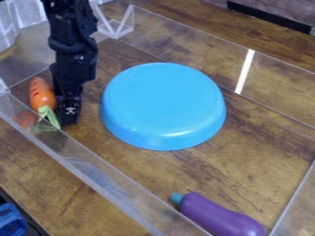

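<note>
My black gripper point(64, 101) reaches down at the left, low beside an orange toy carrot point(40, 94) with green leaves. Its fingers are around or just right of the carrot, which is partly hidden; whether they touch it I cannot tell. The carrot lies close to the clear plastic wall.
A large upturned blue bowl or plate point(164, 103) lies right of the gripper. A purple toy eggplant point(222, 212) lies at the lower right. Clear walls border the wooden floor point(135, 184); the area around the bowl's right is free.
</note>
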